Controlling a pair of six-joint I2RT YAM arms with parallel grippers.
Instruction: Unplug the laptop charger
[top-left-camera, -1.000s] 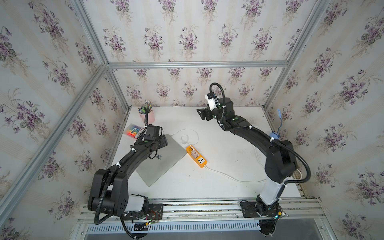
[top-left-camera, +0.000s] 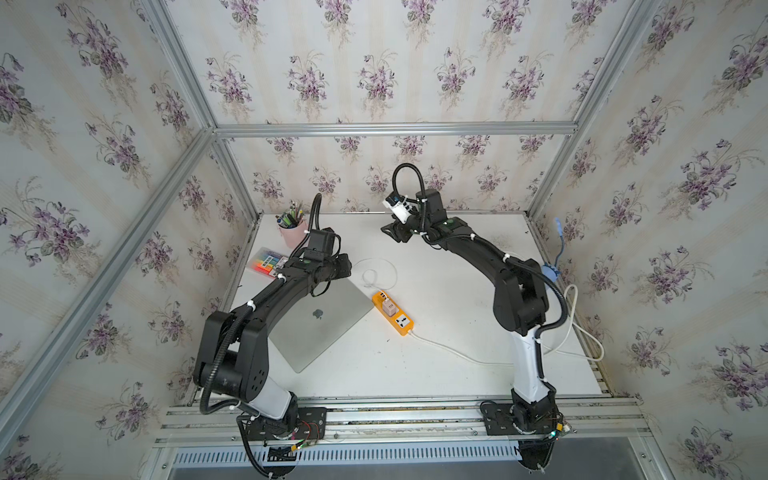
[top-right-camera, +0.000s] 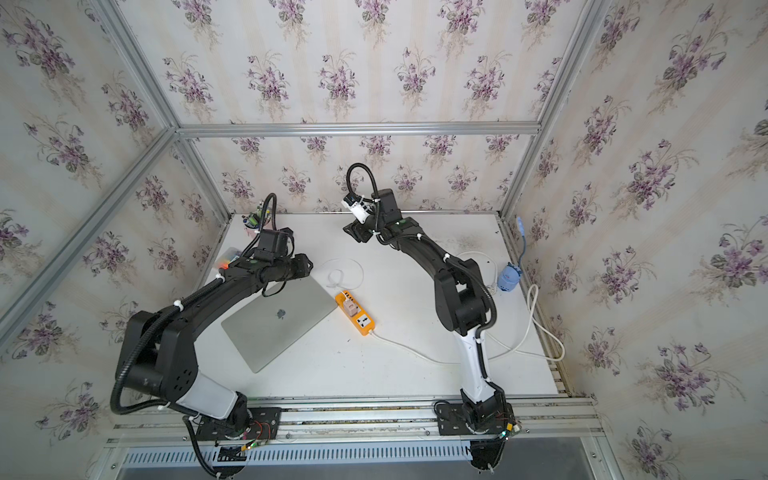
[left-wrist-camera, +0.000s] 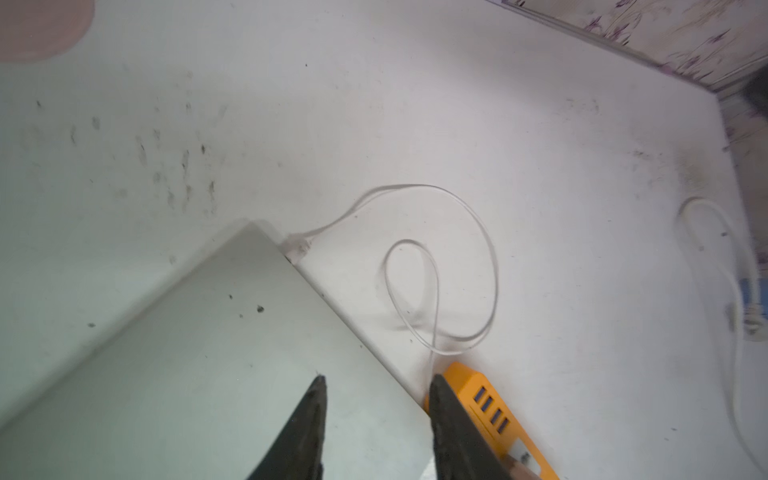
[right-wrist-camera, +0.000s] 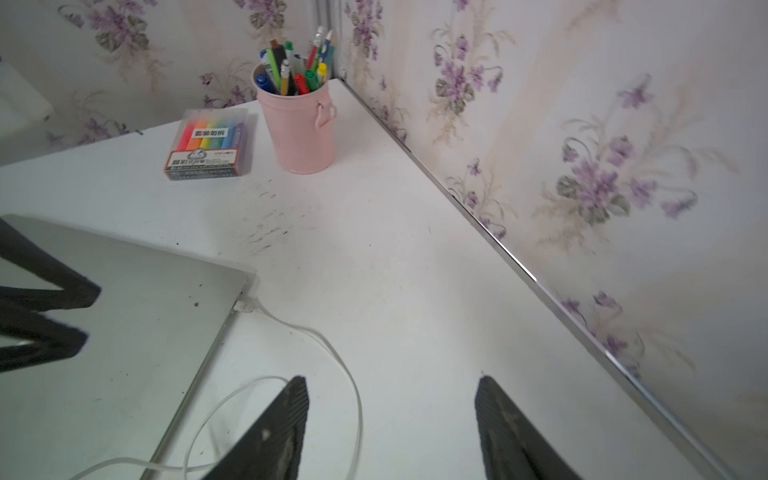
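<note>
A closed grey laptop (top-left-camera: 316, 336) lies at left, a white charger cable plug (left-wrist-camera: 300, 246) at its far-right edge in the left wrist view, the cable looping toward an orange power strip (top-left-camera: 400, 324) with a charger (top-right-camera: 349, 305) on it. My left gripper hangs over the laptop's right corner, fingers apart with nothing between them. My right gripper is raised over the back of the table; in its wrist view its fingers stand apart and nothing shows between them, so it is empty.
A pink pen cup (right-wrist-camera: 296, 136) and marker box (right-wrist-camera: 204, 144) stand at the back left. A blue lamp (top-right-camera: 509, 277) and white cord coils are at the right. The back centre is clear.
My left gripper has moved back and right, toward the laptop's plug. My right arm has swung left, toward the table's middle.
</note>
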